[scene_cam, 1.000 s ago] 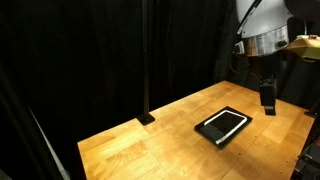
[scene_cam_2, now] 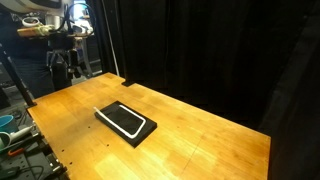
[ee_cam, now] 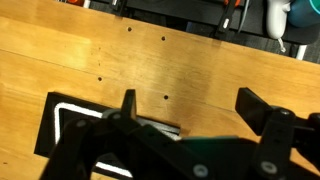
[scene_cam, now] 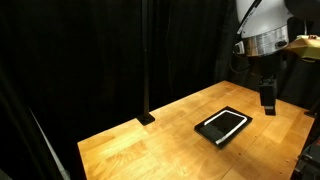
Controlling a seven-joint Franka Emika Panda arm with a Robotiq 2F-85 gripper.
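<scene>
A flat black board [scene_cam: 214, 124] lies on the wooden table, with a white strip [scene_cam: 231, 129] on top of it. In exterior view 2 the strip [scene_cam_2: 127, 127] runs along the front edge of the board [scene_cam_2: 141, 115] and bends at its ends. My gripper [scene_cam: 268, 101] hangs above the table, to the right of the board and apart from it. The wrist view shows my gripper open, its two dark fingertips wide apart with part of the board below the left one. There the board [ee_cam: 49, 126] is partly hidden behind the gripper body.
Much of the table [scene_cam_2: 205, 130] is bare. A small black block [scene_cam: 146, 119] sits by its back edge. Cables and a teal container [ee_cam: 305, 12] lie beyond the table's edge, near the arm's base. Black curtains close off the back.
</scene>
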